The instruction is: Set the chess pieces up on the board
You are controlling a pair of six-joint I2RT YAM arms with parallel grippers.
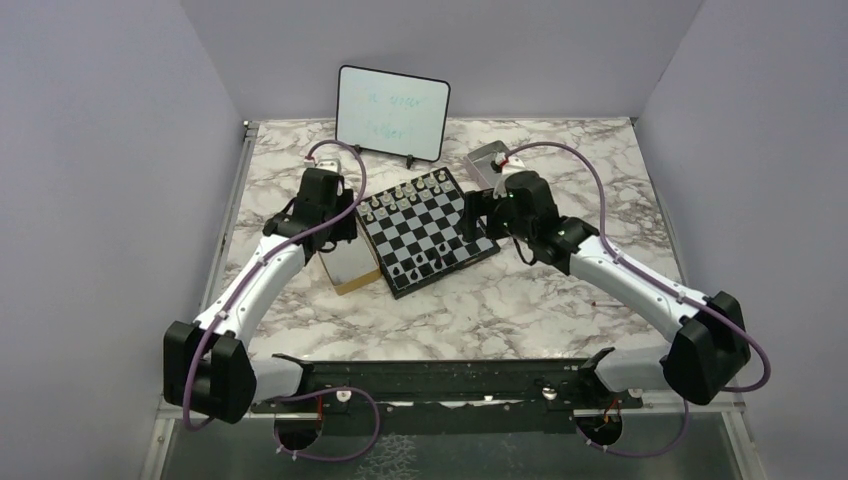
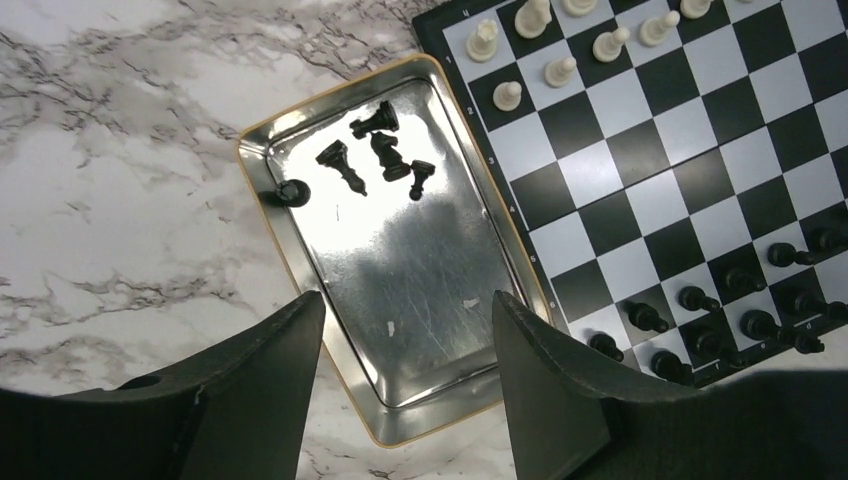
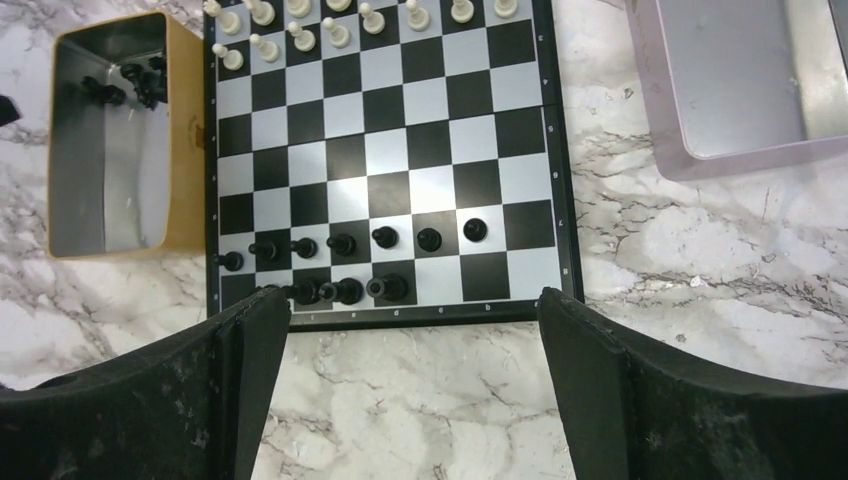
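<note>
In the left wrist view, several black pieces lie in a gold-rimmed tray (image 2: 440,290), among them a knight (image 2: 388,157) and a pawn (image 2: 422,180); another black piece (image 2: 293,193) stands near the corner. Above this tray my left gripper is open and empty. White pieces (image 3: 372,19) line one side of the chessboard (image 3: 393,145). Opposite them is a row of black pawns (image 3: 385,237), with several black pieces (image 3: 388,288) behind its left part; squares behind its right part are bare. My right gripper is open over the board's right side, holding nothing.
A grey tray (image 3: 740,90) beside the board appears empty where visible. A whiteboard (image 1: 392,112) with faint writing stands at the back. Marble tabletop (image 1: 470,325) in front of the board is clear.
</note>
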